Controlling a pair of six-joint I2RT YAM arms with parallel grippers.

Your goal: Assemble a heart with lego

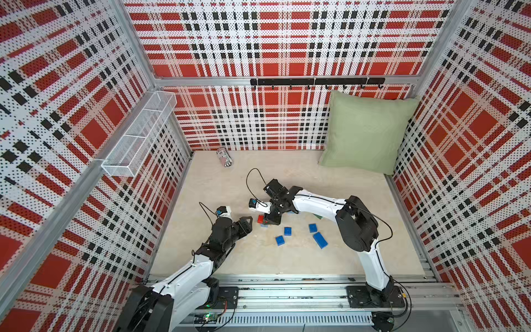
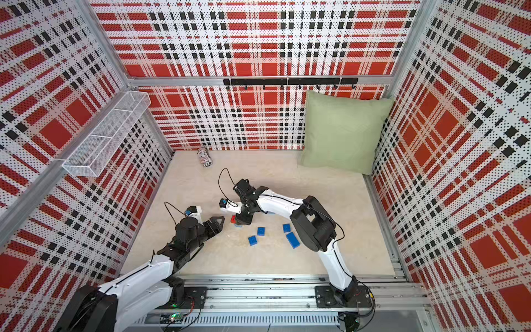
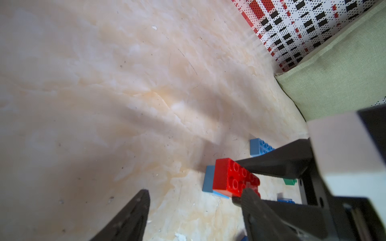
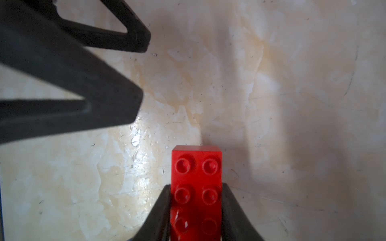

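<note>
A red brick [image 4: 196,192], studs facing the right wrist camera, is pinched between the fingers of my right gripper. In the left wrist view the same red brick [image 3: 233,176] appears in front of a light blue brick [image 3: 208,179]; whether those two touch I cannot tell. My left gripper stands open with bare table between its fingers, just to the left of the red brick. Its dark fingers [image 4: 116,96] also reach into the upper left of the right wrist view. Another light blue brick [image 3: 257,147] lies farther back, partly behind the right gripper.
On the table to the front right lie several blue bricks, among them a square one [image 1: 287,231] and a longer one [image 1: 319,239]. A bit of green brick [image 3: 289,182] shows past the right gripper. A can [image 1: 224,157] and a green pillow [image 1: 367,132] are at the back.
</note>
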